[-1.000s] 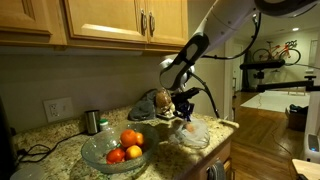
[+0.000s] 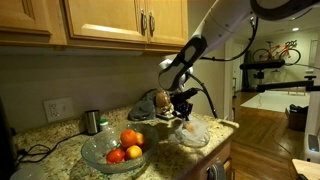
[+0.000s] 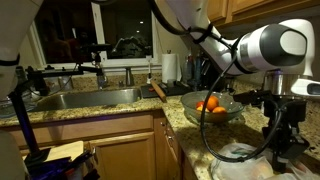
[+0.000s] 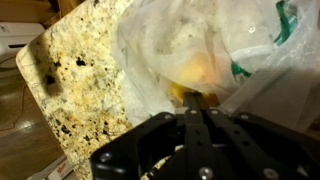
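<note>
A clear plastic bag (image 4: 155,55) with green print lies crumpled on the counter, an orange-yellow item (image 4: 203,70) showing blurrily inside it. My gripper points down at the bag, its dark fingers close together and shut. Whether a fold of thin plastic lies between them cannot be made out. In exterior view 1 the gripper (image 2: 182,119) is low over the bag (image 2: 192,132), near the counter's right end. Exterior view 2 shows the bag (image 3: 243,168) at the lower right, under the arm.
A clear glass bowl (image 2: 98,149) holding several orange and red fruits (image 2: 130,138) stands on the speckled counter (image 2: 178,157), left of the bag. A metal canister (image 2: 92,122) is behind it. The counter edge drops off close to the bag; a sink (image 3: 75,98) lies farther off.
The arm has shifted only slightly around the wrist. The bag and the bowl of fruit look unmoved.
</note>
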